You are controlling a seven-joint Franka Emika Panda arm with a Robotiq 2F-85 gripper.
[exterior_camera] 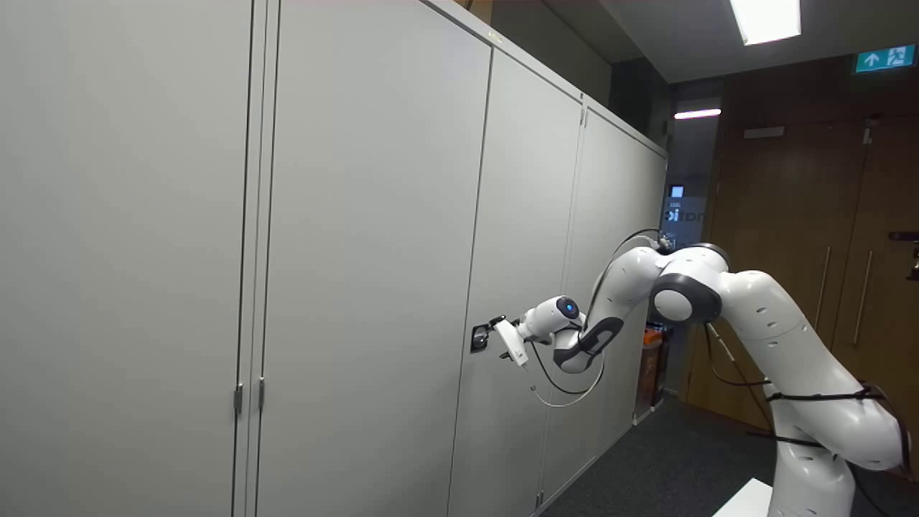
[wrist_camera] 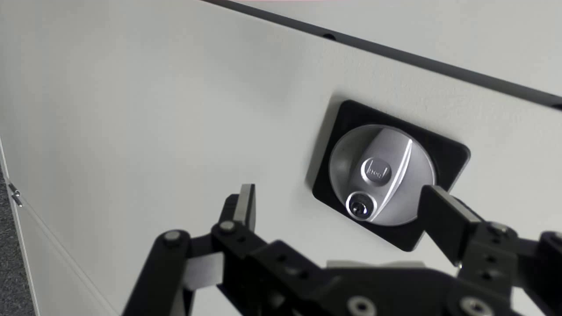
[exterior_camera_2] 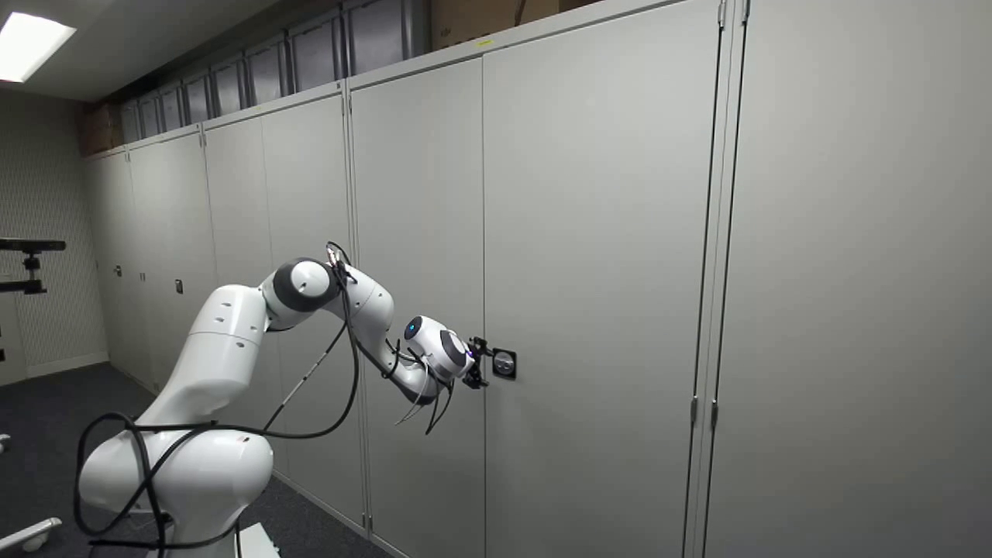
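Note:
A round silver turn handle (wrist_camera: 387, 158) with a keyhole sits in a black square plate on a light grey cabinet door (wrist_camera: 158, 105). In exterior view 2 the same handle (exterior_camera_2: 504, 363) shows close to the seam between two doors. My gripper faces the door, its two dark fingers spread wide with nothing between them. The right finger (wrist_camera: 448, 221) overlaps the plate's lower right edge in the wrist view; whether it touches cannot be told. The left finger (wrist_camera: 245, 208) is well off to the left of the plate.
A dark gap runs along the door's edge beyond the handle in the wrist view. More tall cabinets (exterior_camera_2: 232, 186) line the wall, with grey boxes (exterior_camera_2: 316, 51) on top. An orange-topped bin (exterior_camera: 650, 362) stands at the cabinet row's far end.

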